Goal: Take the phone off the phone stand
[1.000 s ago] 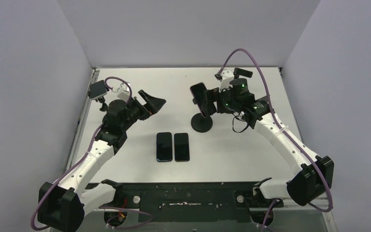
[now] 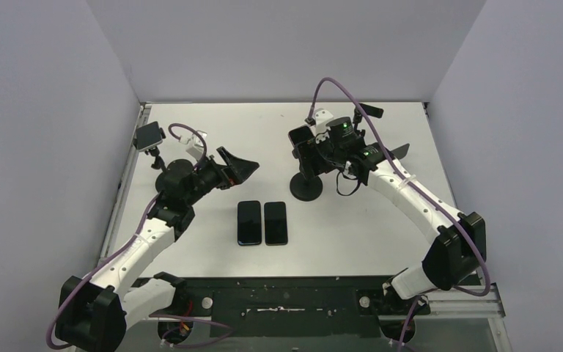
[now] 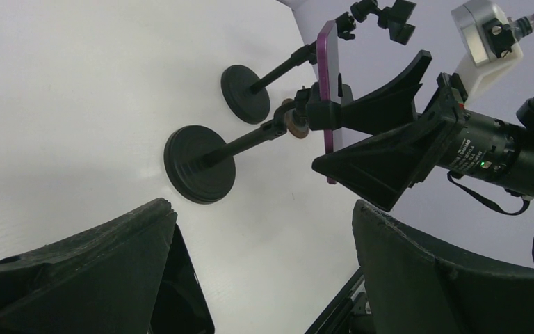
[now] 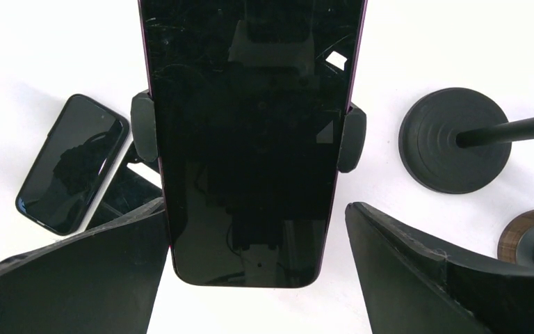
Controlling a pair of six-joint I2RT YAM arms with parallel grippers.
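Note:
The dark phone (image 2: 300,135) with a purple edge is held upright in the black phone stand (image 2: 306,188), right of the table's middle. In the right wrist view the stand's side clamps (image 4: 352,139) grip both edges of the phone (image 4: 250,153). My right gripper is open, one finger beside each side of the phone's lower part. From the left wrist view, the right fingers (image 3: 379,163) reach around the lower phone; contact cannot be told. My left gripper (image 2: 240,162) stands open and empty, left of the stand and apart from it.
Two phones, one (image 2: 249,223) beside the other (image 2: 276,223), lie flat near the front middle. Another stand's head (image 2: 369,111) rises at the back right, and a dark holder (image 2: 149,136) stands at the left. White table between the arms is mostly free.
My right gripper has moved left onto the lower phone, now covering more of it in the top view. The left gripper has shifted slightly right and forward. Phone and stand look unmoved.

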